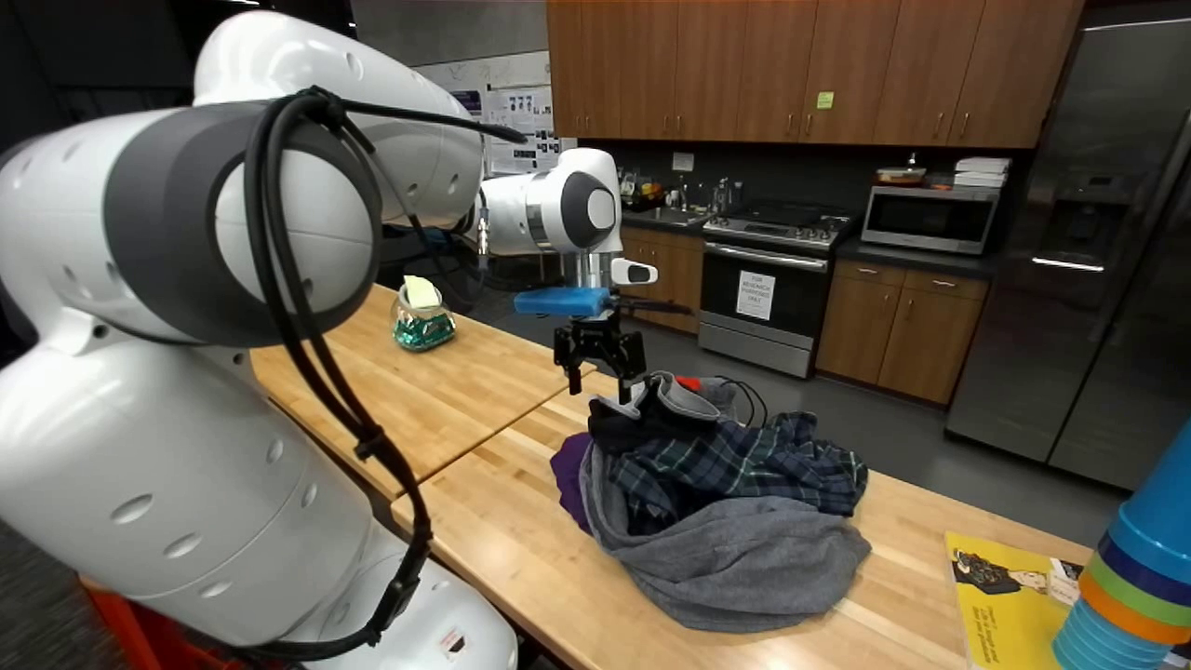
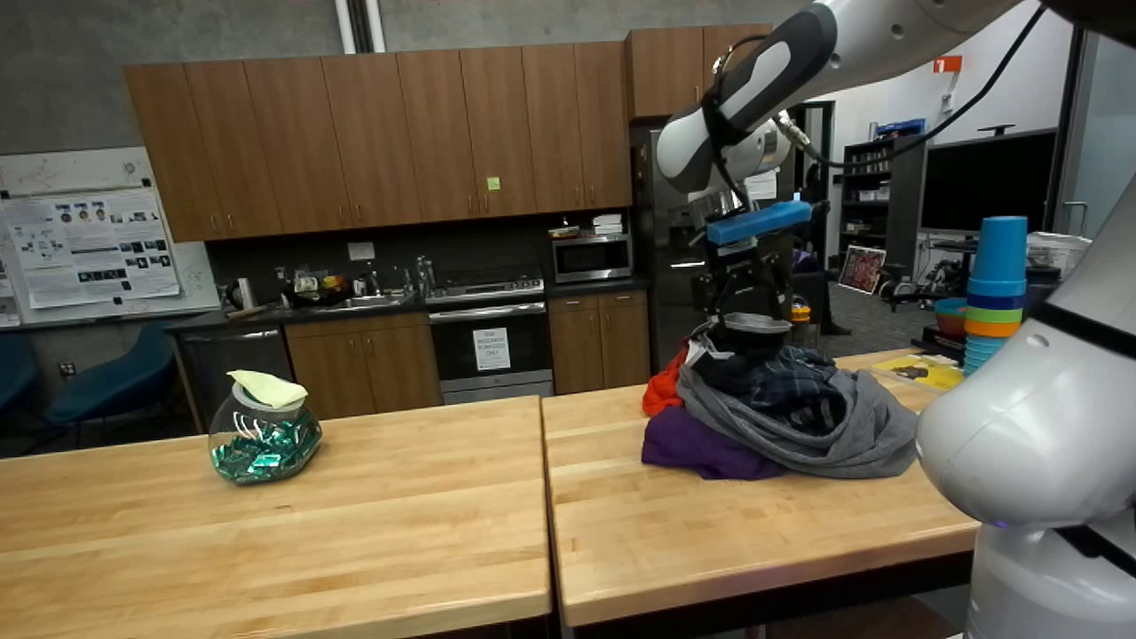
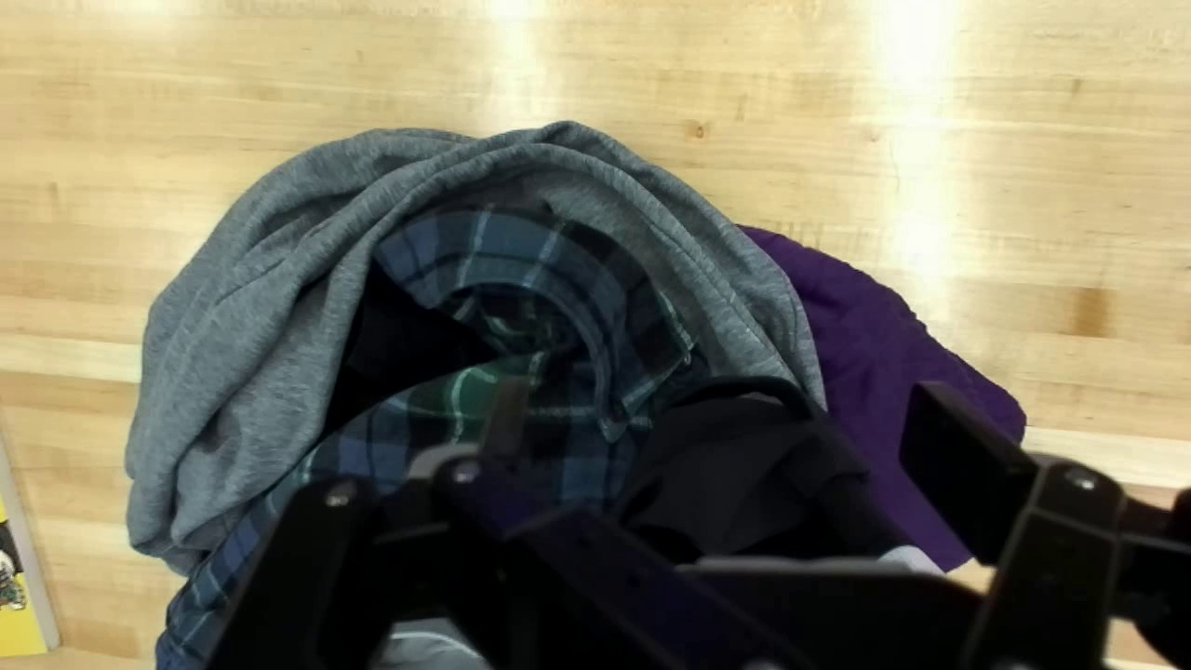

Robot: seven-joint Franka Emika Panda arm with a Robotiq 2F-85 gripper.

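A heap of clothes lies on the wooden table. In it I see a grey garment [image 3: 257, 324], a blue-green plaid shirt [image 3: 525, 262], a purple cloth [image 3: 860, 324] and a black item with a grey rim [image 1: 683, 408]. A bit of red cloth [image 2: 666, 385] shows at the heap's far side. Just over the black item hangs my gripper [image 1: 598, 385], pointing down. Its fingers stand wide apart, with nothing held between them; one fingertip [image 1: 625, 393] is close to the black item, and I cannot tell whether they touch. The lower part of the heap is hidden behind the gripper in the wrist view.
A glass jar of green wrappers [image 2: 266, 431] stands on the other table section. Beyond the heap lie a yellow book [image 1: 999, 603] and a stack of coloured cups [image 1: 1133, 581]. Bare tabletop [image 2: 628, 532] surrounds the heap's near side.
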